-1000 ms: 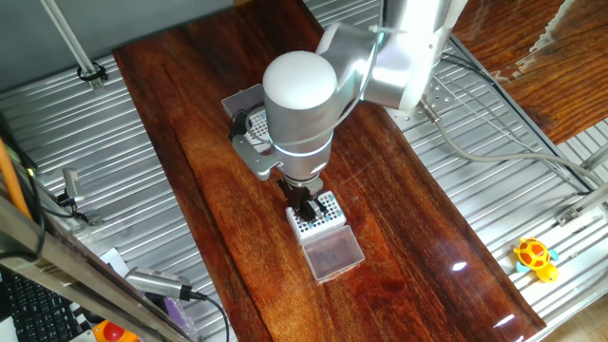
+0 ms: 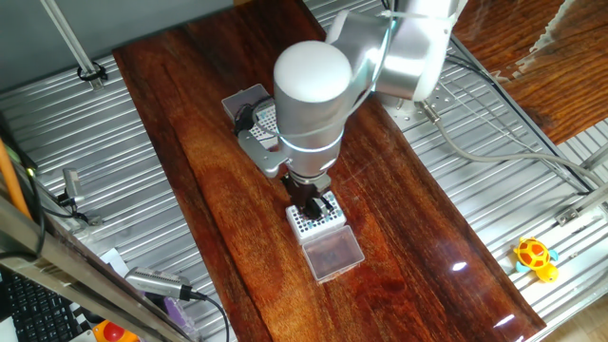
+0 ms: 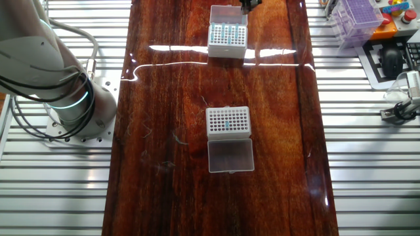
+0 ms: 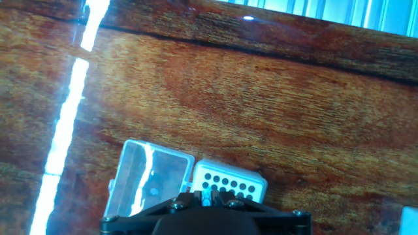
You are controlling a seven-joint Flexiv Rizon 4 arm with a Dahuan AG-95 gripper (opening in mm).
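My gripper point(image 2: 313, 211) is over the nearer white rack point(image 2: 302, 228) in exterior view 1 and hides part of its top. In exterior view 2 this rack point(image 3: 228, 50) has rows of teal pieces standing in it, and only a dark bit of the gripper point(image 3: 249, 6) shows at the top edge. The wrist view has the gripper at the bottom, in front of a rack point(image 4: 230, 177) with dark holes. A teal spot shows between its fingers; whether they grip it is unclear. A second rack point(image 3: 228, 131) holds a little teal near its centre.
Each rack has a clear lid lying open, one point(image 2: 334, 254) beside the nearer rack and another point(image 3: 230, 156) beside the second. Bare wooden table point(image 2: 408, 266) surrounds them. A toy turtle point(image 2: 534, 255) lies off the table at the right.
The arm's upper wrist is further right in exterior view 1 than about a second ago, while the gripper is still over the same rack. Both racks and lids keep their places.
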